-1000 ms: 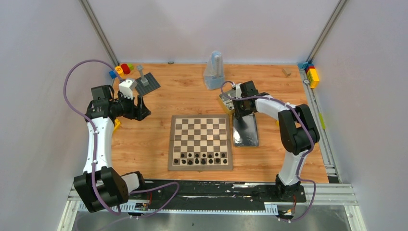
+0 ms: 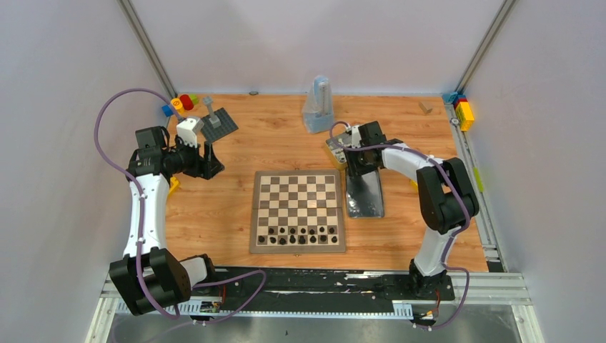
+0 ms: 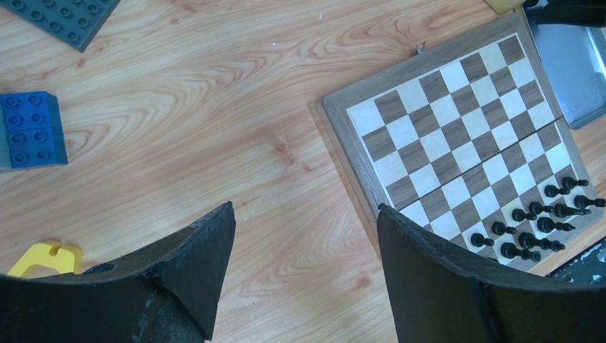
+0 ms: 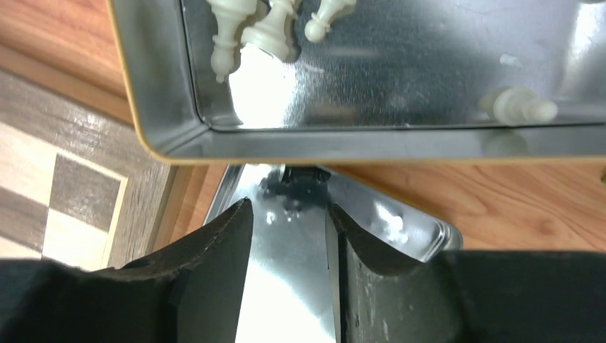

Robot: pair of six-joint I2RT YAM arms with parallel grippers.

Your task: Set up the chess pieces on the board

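Observation:
The chessboard (image 2: 298,213) lies in the middle of the table, black pieces (image 2: 292,240) standing in two rows along its near side. White pieces (image 4: 269,32) lie in a yellow-edged metal box (image 4: 371,146); another white piece (image 4: 520,107) is apart from them at the right. My right gripper is open, over the far end of the dark metal tray (image 2: 365,196) and just short of the box, with nothing between its fingers. A small dark shape by the box rim is too unclear to tell. Left of the board, my left gripper hangs open and empty.
A clear plastic container (image 2: 319,107) stands at the back. Blue bricks (image 3: 34,128), a dark studded plate (image 2: 219,125) and a yellow piece (image 3: 48,257) are on the left. Bare wood separates the board from the left arm.
My right gripper is now a little farther right than it was a second ago. The left arm is still.

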